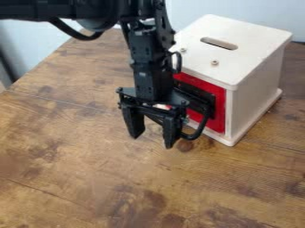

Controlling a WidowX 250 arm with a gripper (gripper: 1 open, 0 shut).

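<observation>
My black gripper (152, 129) hangs over the wooden table (71, 178), its two fingers pointing down and apart, with nothing visible between them. It stands in front of a pale wooden box (248, 89), which has a slot and two small knobs on top and a red front panel (216, 119). The arm and gripper hide part of the red panel and a black piece on it.
The table is clear to the left of and in front of the gripper. A white wall stands behind. The box takes up the back right of the table.
</observation>
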